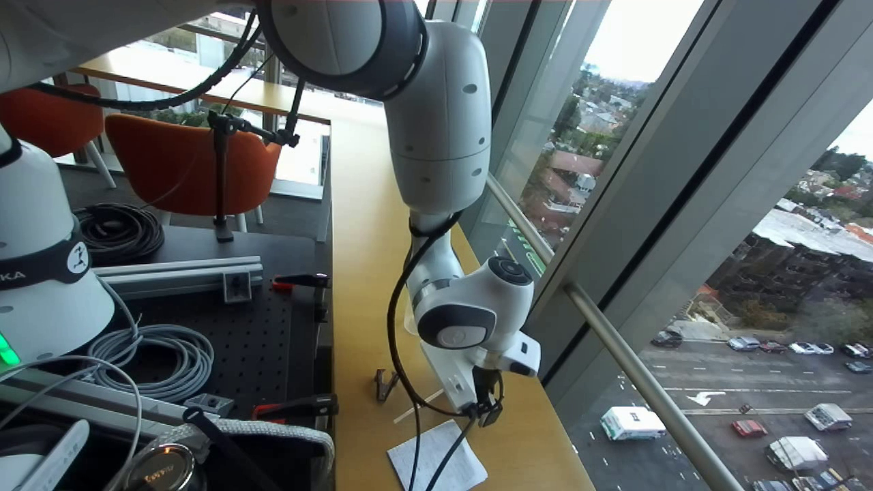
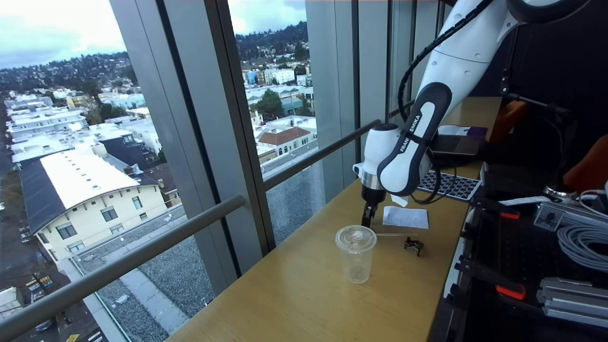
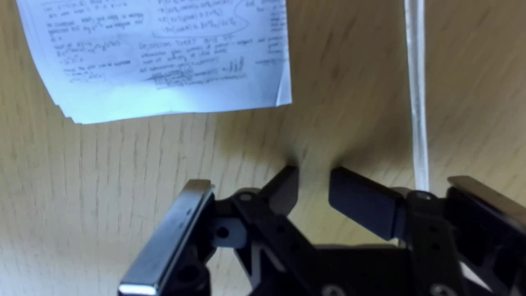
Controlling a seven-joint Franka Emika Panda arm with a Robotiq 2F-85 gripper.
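Observation:
A thin, pale straw lies on the wooden table, running down the right side of the wrist view until the gripper's right-hand parts cover it. My gripper is partly open, and only bare wood shows between its black fingertips. The straw is outside that gap, on the right. In exterior view 2, the gripper points down close to the tabletop, behind a clear plastic cup with a lid. The straw extends rightward from near the fingers there.
Handwritten paper lies flat near the gripper. A small dark clip-like object sits right of the cup. A keyboard is behind the paper, and a rail runs along the window. The front tabletop is free.

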